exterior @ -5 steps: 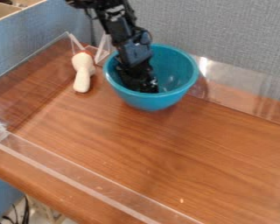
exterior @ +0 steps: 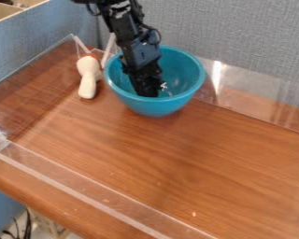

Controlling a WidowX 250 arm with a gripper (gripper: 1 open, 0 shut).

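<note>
A blue bowl (exterior: 174, 101) stands on the wooden table (exterior: 177, 177) near the back wall. The black arm reaches down from the top, and my gripper (exterior: 153, 88) is low inside the bowl, toward its left half. Its fingertips are small and dark against the bowl, so whether anything is between them cannot be made out. A pale wooden pin-shaped object (exterior: 87, 77) lies just left of the bowl, with white strands around it.
Grey padded walls (exterior: 246, 42) bound the back and left, with clear strips along the table edges. The middle and right of the table are clear. Cables hang below the front left edge.
Over the last second the arm has shifted slightly within the bowl, its lower part now a little more to the right and upright. The bowl has shifted slightly to the left; the pale object looks about the same.
</note>
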